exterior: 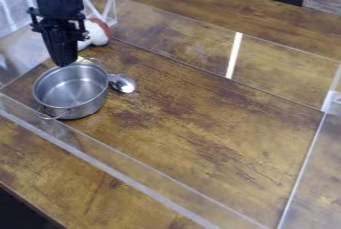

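The black gripper (60, 49) hangs at the upper left, just above the far rim of a steel pot (70, 91); whether its fingers are open or shut is hard to make out. A steel spoon (122, 83) lies right of the pot. Behind the gripper is a white and red object (94, 33), partly hidden, and a small yellow-green thing (83, 59) lies behind the pot.
Clear plastic walls surround the wooden table (200, 123). The middle and right of the table are free, apart from a white strip (234, 56) at the back right.
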